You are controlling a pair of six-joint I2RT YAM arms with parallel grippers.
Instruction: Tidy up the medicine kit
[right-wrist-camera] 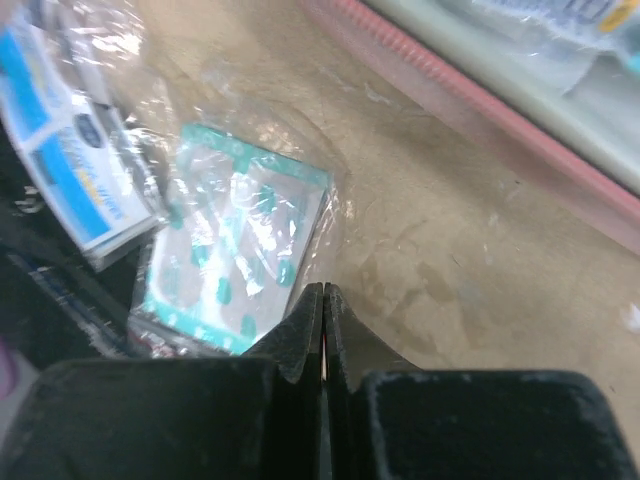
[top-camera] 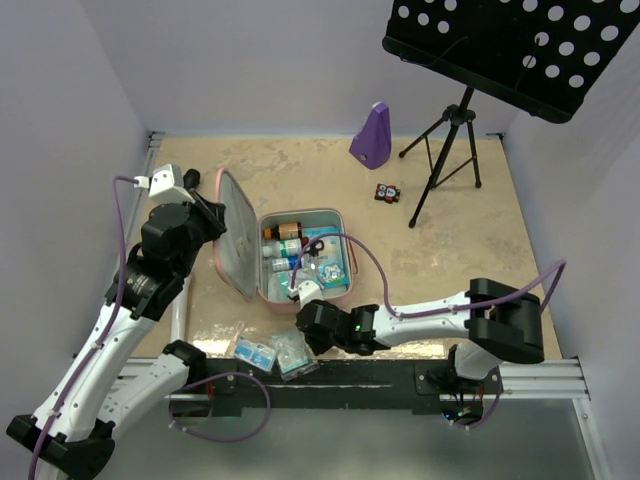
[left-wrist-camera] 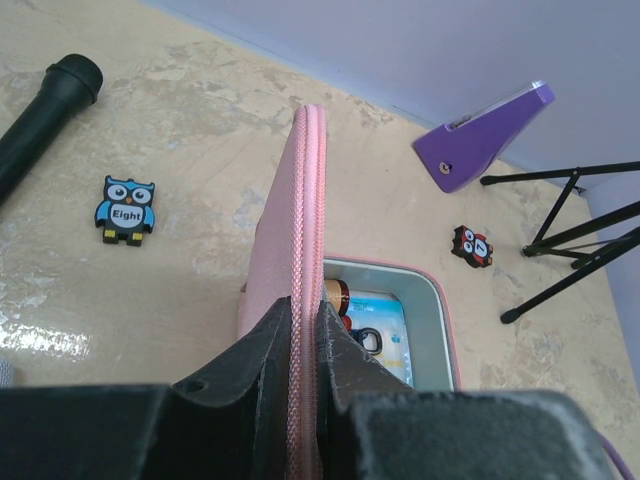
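The medicine kit (top-camera: 350,284) lies open, holding bottles, scissors and packets. My left gripper is shut on the edge of its raised lid (left-wrist-camera: 275,235). At the front edge of the table lie two clear bags: one with alcohol wipes (right-wrist-camera: 75,165) and one with a white-and-teal packet (right-wrist-camera: 235,235). Fingertips touching, my right gripper is shut with nothing between its fingers. The packet bag is outside them, to their upper left in the right wrist view, flat on the table.
A purple metronome (top-camera: 371,137), an owl figure (top-camera: 387,193) and a black music stand (top-camera: 456,115) stand behind the kit. Another owl figure (left-wrist-camera: 125,210) and a black microphone (left-wrist-camera: 50,110) show beyond the lid. Table space right of the kit is clear.
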